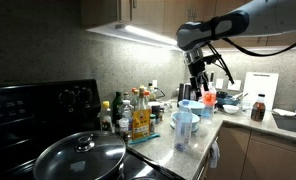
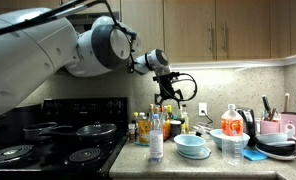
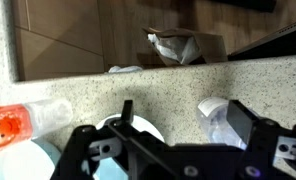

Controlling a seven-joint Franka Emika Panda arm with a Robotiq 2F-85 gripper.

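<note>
My gripper stands open above the counter (image 3: 168, 95), its fingers wide apart with nothing between them. Below it in the wrist view, a clear bottle (image 3: 216, 118) is partly covered by the right finger, and a pale bowl (image 3: 140, 124) by the left. A bottle with red-orange contents (image 3: 23, 122) appears at the left edge. In exterior view 2, the gripper (image 2: 170, 100) is above the stacked bowls (image 2: 192, 147); the clear bottle (image 2: 156, 139) stands left of them and the red-orange bottle (image 2: 232, 130) right.
Several oil and sauce bottles (image 1: 140, 115) crowd the counter by the stove, where a lidded pan (image 1: 80, 158) sits. Farther along is a dark jar (image 1: 258, 108). Upper cabinets (image 2: 193, 35) hang over the back wall. A white cloth (image 3: 175, 47) hangs below the counter edge.
</note>
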